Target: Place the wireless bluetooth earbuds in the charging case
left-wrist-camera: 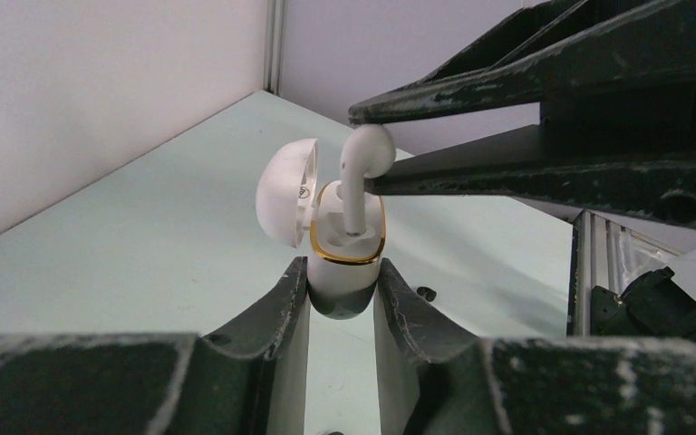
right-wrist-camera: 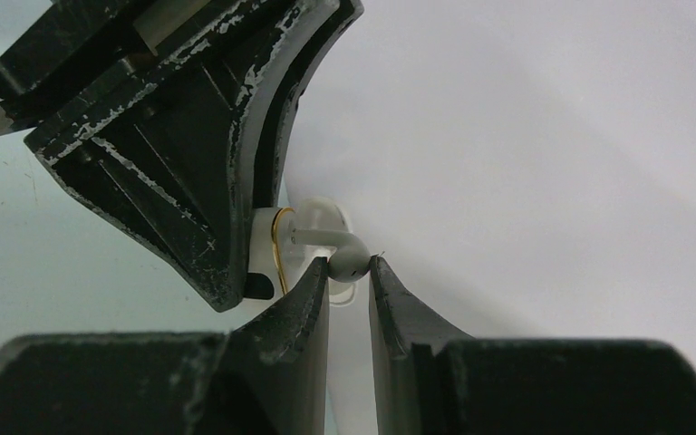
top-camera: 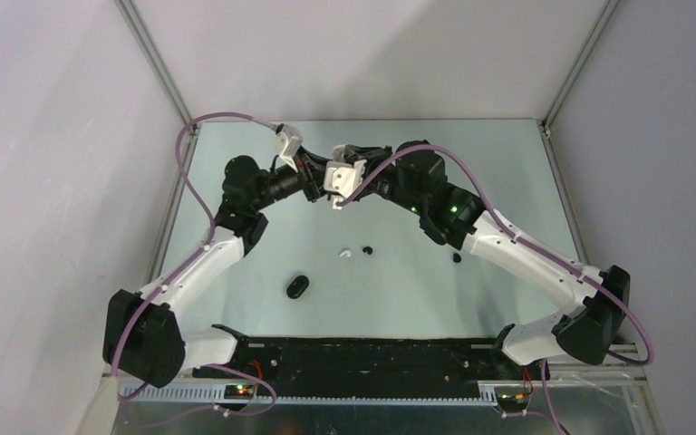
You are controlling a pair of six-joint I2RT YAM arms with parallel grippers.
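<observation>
High over the table, both grippers meet. My left gripper is shut on the white charging case (left-wrist-camera: 344, 290), whose lid (left-wrist-camera: 281, 190) stands open, with a gold rim round the opening. My right gripper is shut on a white earbud; in the left wrist view this earbud (left-wrist-camera: 370, 149) is upright over the case, its stem down at the opening. How deep the stem sits in its slot I cannot tell exactly.
On the table lie a small white piece (top-camera: 345, 253), small black pieces (top-camera: 367, 250), another black piece (top-camera: 456, 257) and a black oval object (top-camera: 297, 286). The surrounding table surface is clear.
</observation>
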